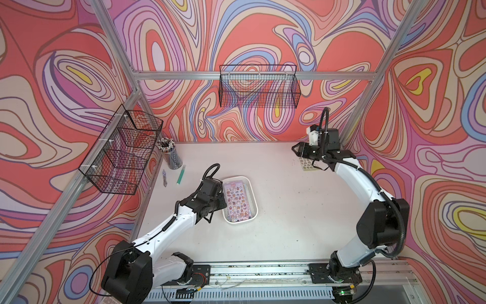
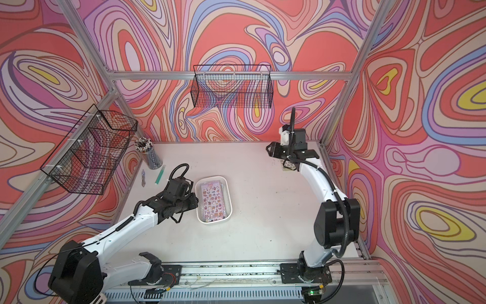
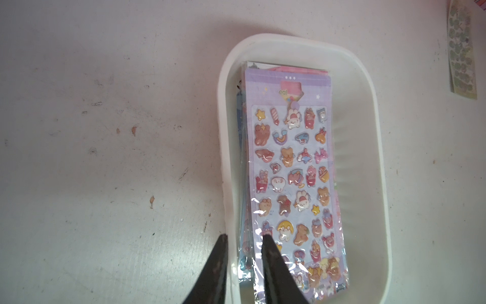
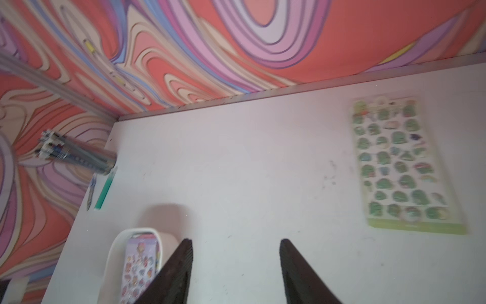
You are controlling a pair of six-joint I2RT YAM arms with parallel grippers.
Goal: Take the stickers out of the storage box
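Note:
A white storage box point(image 3: 375, 192) holds a stack of sticker sheets, topped by a lilac sheet of puffy stickers point(image 3: 289, 187). My left gripper hangs above its left rim, fingers part open, with nothing seen held between them. A green-edged sticker sheet point(image 4: 402, 162) lies on the table point(image 4: 243, 172) at the back right. My right gripper is over that area, open and empty, partly hiding the sheet in the top views.
A pen cup point(image 1: 173, 158), a teal item point(image 1: 180, 174) and a slim item point(image 1: 164, 178) lie at the back left. Wire baskets hang on the walls. The middle and front right of the table are clear.

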